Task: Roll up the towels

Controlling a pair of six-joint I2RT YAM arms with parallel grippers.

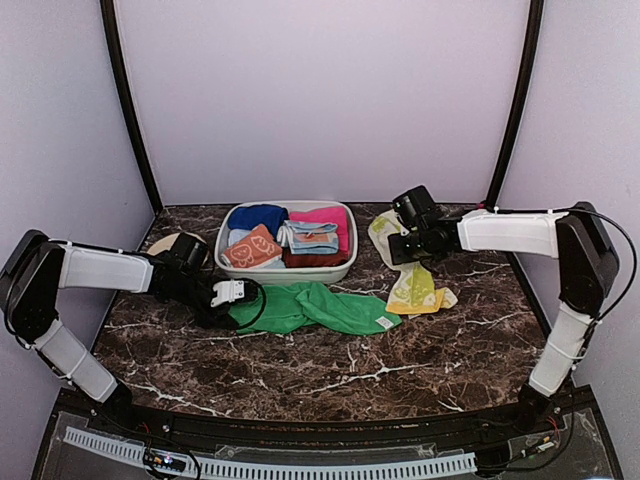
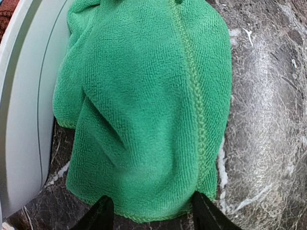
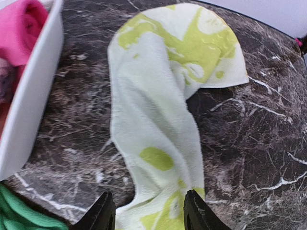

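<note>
A green towel (image 1: 340, 310) lies spread along the front of the bin, rumpled, with a fold across it. My left gripper is over its left end, fingers apart on either side of the towel's hem. A white towel with yellow-green patches (image 3: 153, 110) lies crumpled in a long strip right of the bin. My right gripper is above it; whether its fingers hold any of the cloth is hard to tell, as their tips stand apart over the towel in the right wrist view.
The white bin (image 1: 288, 273) holds folded blue, pink, orange and dark red towels. A round beige object (image 1: 162, 240) lies behind the left arm. Bare marble table is free along the front and at the right.
</note>
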